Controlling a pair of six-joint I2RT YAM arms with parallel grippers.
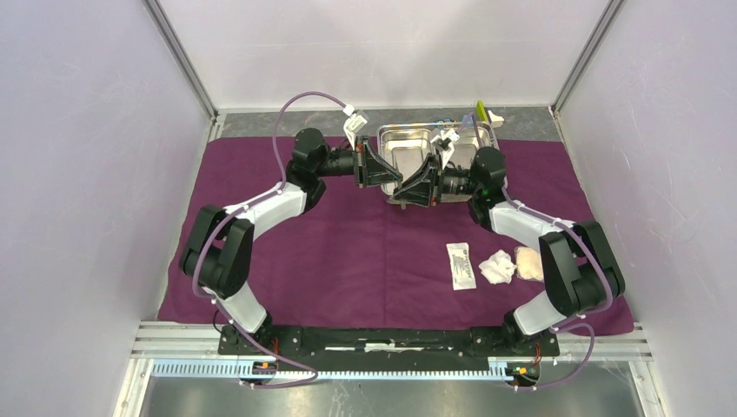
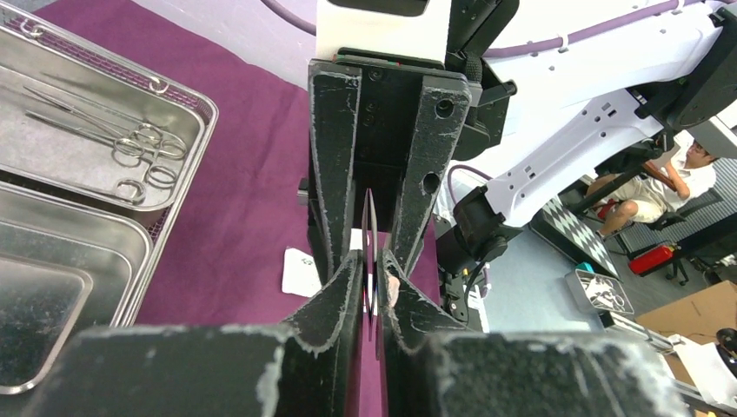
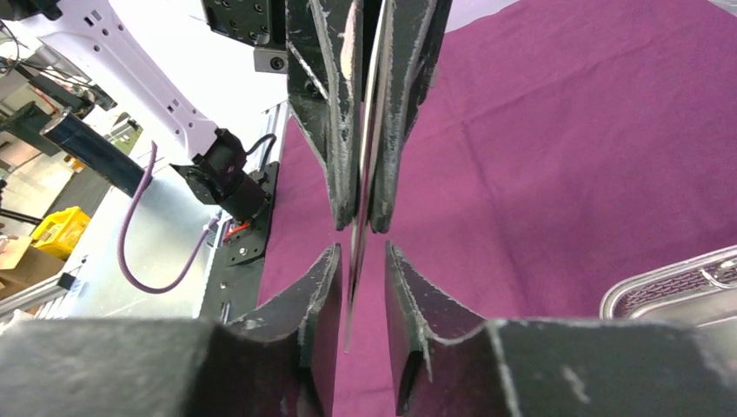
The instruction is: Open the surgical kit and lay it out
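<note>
A slim metal instrument, seemingly tweezers [image 3: 374, 113], stands between my two grippers, seen edge-on in both wrist views. My left gripper is shut on it; the right wrist view shows those fingers [image 3: 343, 156] pressed along its sides. Around its other end, my right gripper is open, its fingers spread with a gap to the metal. From above, both grippers meet over the front left part of the steel tray [image 1: 380, 139]. Ringed instruments [image 2: 130, 146] lie in one compartment; the visible part of the nearer compartment [image 2: 43, 295] is bare.
On the purple cloth [image 1: 295, 269], front right, lie a white printed packet [image 1: 461, 266], crumpled white gauze [image 1: 498, 268] and a beige packet [image 1: 528, 263]. Cloth to the left and front centre is clear. Something green [image 1: 481, 110] stands behind the tray.
</note>
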